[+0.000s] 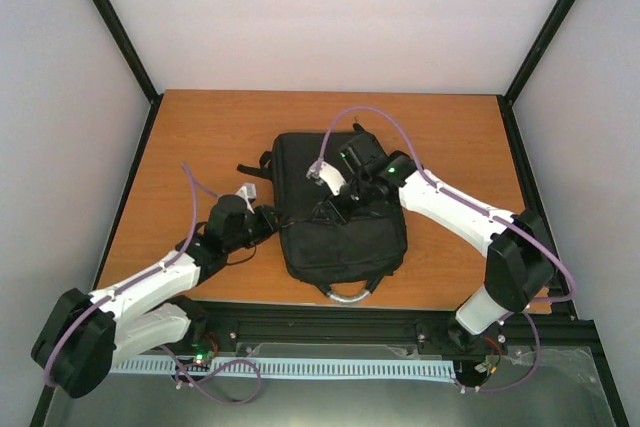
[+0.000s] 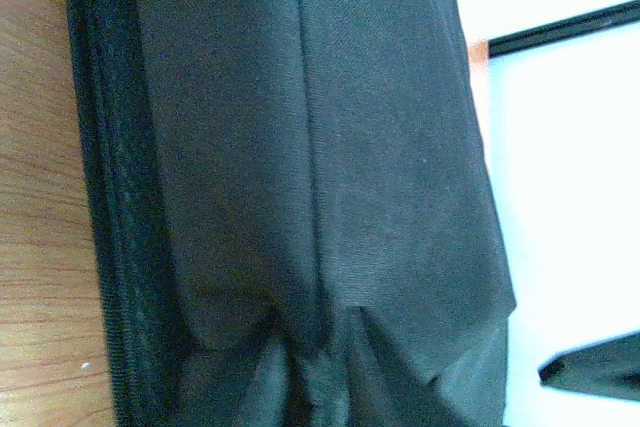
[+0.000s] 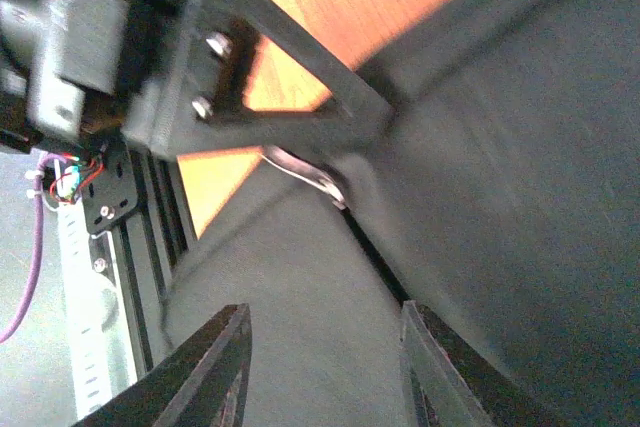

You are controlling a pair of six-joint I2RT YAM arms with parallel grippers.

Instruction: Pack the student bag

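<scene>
The black backpack [image 1: 340,259] lies flat mid-table, its grey handle [image 1: 346,297] toward the front. My left gripper [image 1: 278,219] is at the bag's left edge; in the left wrist view its blurred fingers [image 2: 385,372] press close against the dark fabric, and whether they pinch it is unclear. Over the bag's middle is my right gripper [image 1: 326,213], its two fingers [image 3: 228,362] apart with nothing clearly between them. A small shiny piece [image 3: 308,175], possibly a zipper pull, shows beside the left gripper, and a thin dark line runs from it toward the right fingers.
Straps [image 1: 258,167] stick out at the bag's upper left. The wooden table [image 1: 205,127] is bare around the bag. Both forearms reach in from the front corners, and their grippers are close together over the bag.
</scene>
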